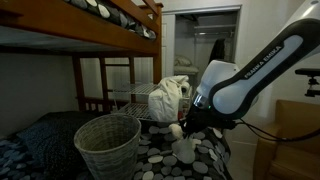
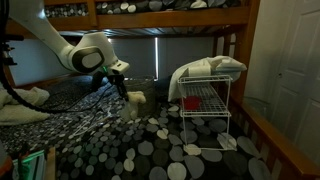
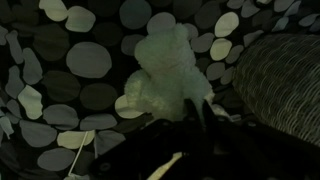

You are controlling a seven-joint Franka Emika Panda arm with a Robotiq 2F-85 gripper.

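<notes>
A pale, soft-looking thing [image 3: 168, 72], shaped much like a small plush toy, hangs from my gripper in the wrist view. My fingers are shut on its near edge, though the dark fingers are hard to make out. Exterior view 2 has the pale toy [image 2: 136, 103] under the hand, above the dotted bedspread [image 2: 178, 171]. From exterior view 1 the toy [image 1: 184, 151] appears below the wrist, to the right of a woven basket [image 1: 108, 148]. Whether it touches the bedspread I cannot tell.
In the wrist view the basket [image 3: 285, 85] lies close on the right. A white wire rack [image 2: 207, 105] with white cloth [image 2: 208, 68] over it and a red item [image 2: 192, 103] stands on the bed. The upper bunk [image 1: 75, 35] overhangs; open bedspread lies between toy and rack.
</notes>
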